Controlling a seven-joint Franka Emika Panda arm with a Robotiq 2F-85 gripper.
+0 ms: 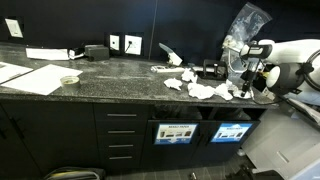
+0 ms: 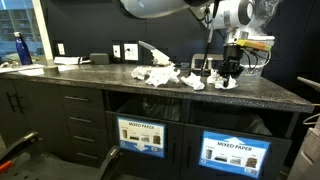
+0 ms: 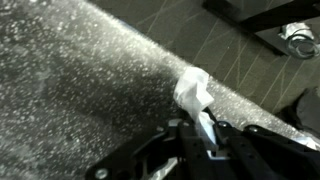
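Note:
In the wrist view my gripper is shut on a piece of crumpled white paper (image 3: pixel 192 92), which sticks out past the fingertips near the counter's edge. From the second exterior view, the gripper (image 2: pixel 229 76) points down low over the right part of the counter, with white paper (image 2: pixel 225 84) at its tips. More crumpled white papers (image 2: pixel 160 75) lie to the left of it. The first exterior view has the arm at the far right, where the fingers are too small to make out; loose papers (image 1: pixel 200 91) spread beside it.
The dark speckled counter (image 1: pixel 120 80) is largely bare left of the papers. Below it are open bins with mixed paper signs (image 2: pixel 233 153). A tape roll (image 1: pixel 69 80), flat sheets (image 1: pixel 42 79) and a black box (image 1: pixel 96 52) stand further left. A wire basket (image 2: pixel 255 45) is behind the gripper.

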